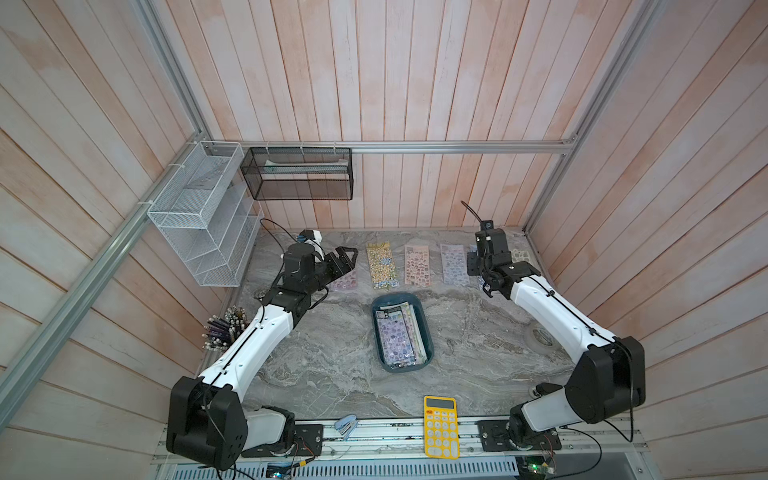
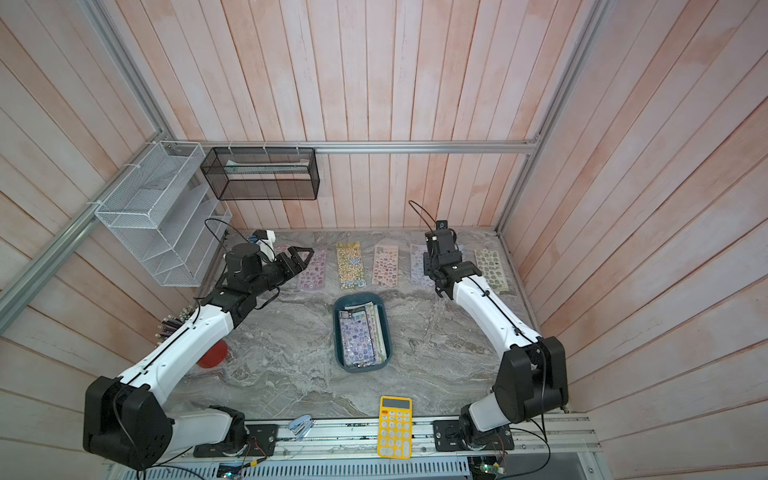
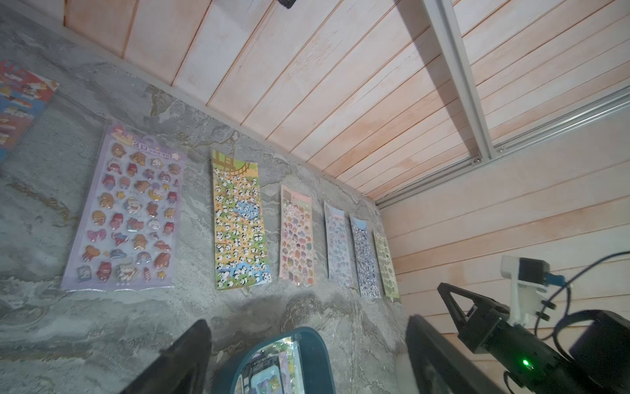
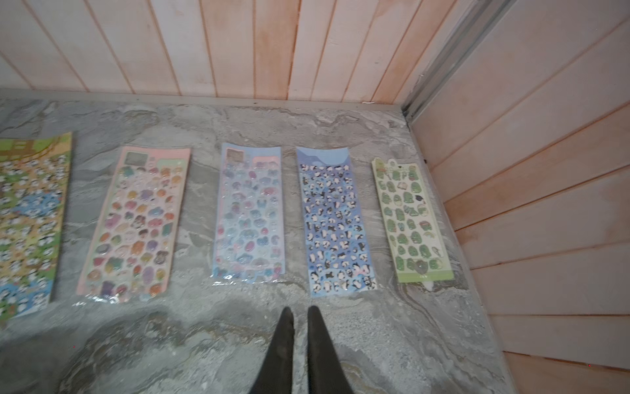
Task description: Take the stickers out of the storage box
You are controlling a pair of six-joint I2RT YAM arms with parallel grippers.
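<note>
A dark teal box [image 1: 425, 344] holding a stack of sticker sheets [image 1: 393, 334] sits at the table's middle. A row of loose sheets lies along the back, including a panda sheet [image 3: 239, 223], a blue sheet [image 4: 334, 220] and a green sheet [image 4: 410, 220] at the right end. My left gripper [image 1: 345, 257] hangs above the back-left sheets; in the left wrist view its blurred fingers stand apart with nothing between. My right gripper is above the back-right table, its narrow fingertips close together, with no sheet seen between them.
White wire shelves [image 1: 196, 208] hang on the left wall, a black wire basket [image 1: 296, 172] on the back. Pens [image 1: 224, 324] stand at the left, a yellow calculator [image 1: 440, 428] and stapler [image 1: 345, 424] at the front edge.
</note>
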